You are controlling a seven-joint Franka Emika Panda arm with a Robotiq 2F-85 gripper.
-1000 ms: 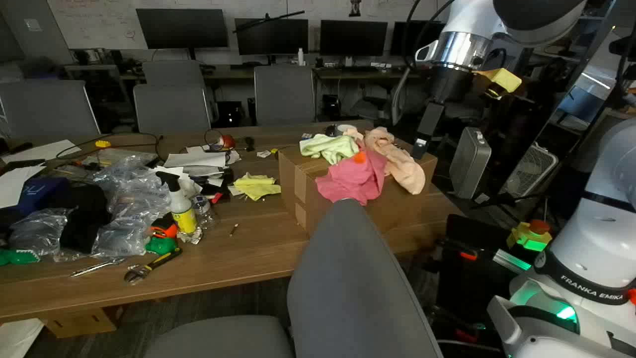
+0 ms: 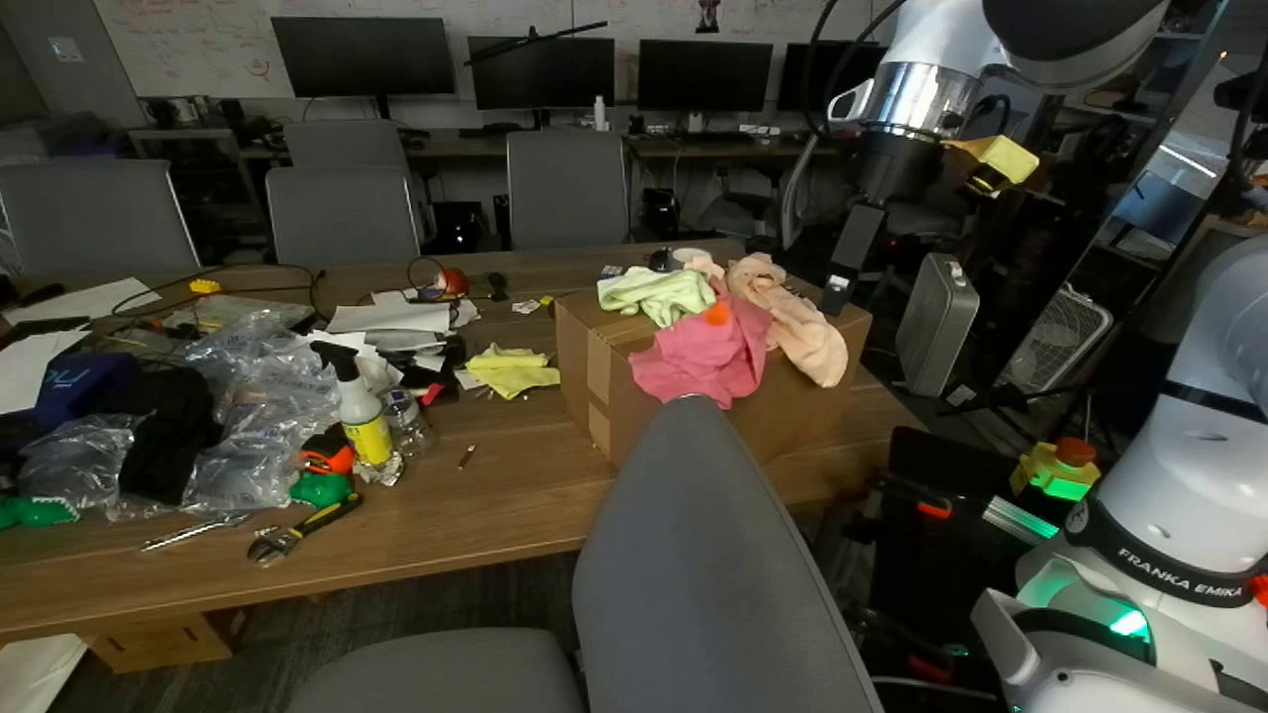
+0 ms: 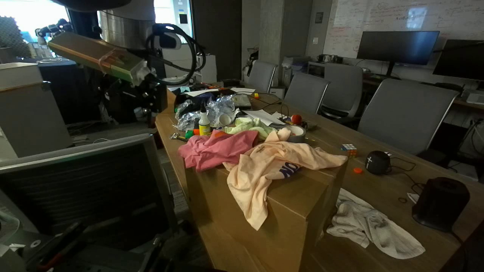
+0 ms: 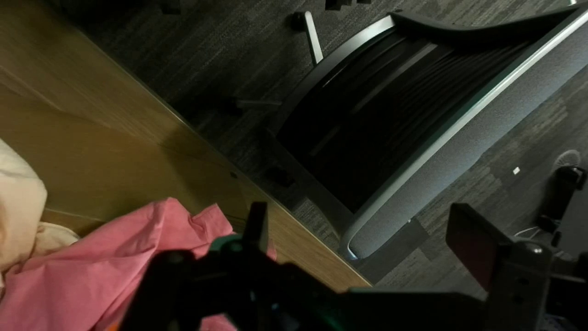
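My gripper is open, its two dark fingers wide apart with the table's edge, floor and a chair seen between them. In the first exterior view it hangs in the air at the right of the cardboard box (image 2: 749,428). On the box lie a pink cloth (image 2: 707,356), a peach cloth (image 2: 796,327) and a pale green cloth (image 2: 656,295). The peach cloth (image 3: 254,181) drapes over the box side and bears dark lettering. In the wrist view the pink cloth (image 4: 104,265) is at the lower left, partly hidden behind the gripper.
A grey chair (image 2: 713,547) stands against the table's near side. On the table (image 2: 523,463) are a spray bottle (image 2: 365,410), a wrench (image 2: 303,529), crumpled plastic (image 2: 267,392) and a yellow cloth (image 2: 511,370). Beyond the box lie a whitish towel (image 3: 372,226) and a puzzle cube (image 3: 349,149).
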